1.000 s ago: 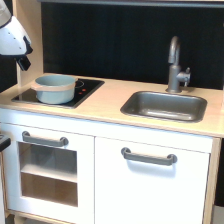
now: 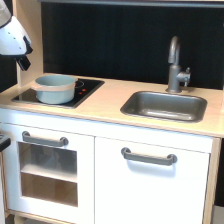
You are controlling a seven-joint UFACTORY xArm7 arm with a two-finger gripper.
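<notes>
A pale blue-grey pot [image 2: 55,89] stands upright on the black cooktop [image 2: 92,87] at the left of the toy kitchen's counter. At the upper left edge of the camera view hangs the white robot hand, with the dark fingers of my gripper [image 2: 24,62] below it. It is above and to the left of the pot, apart from it. The fingers are dark against a dark background and partly cut off, so how the fingers stand does not show.
A metal sink [image 2: 165,105] with a tall grey faucet [image 2: 175,65] takes up the right of the wooden counter [image 2: 112,100]. Below are a glazed oven door [image 2: 48,165] and a white cabinet door [image 2: 150,190], both with grey handles. Bare counter lies between cooktop and sink.
</notes>
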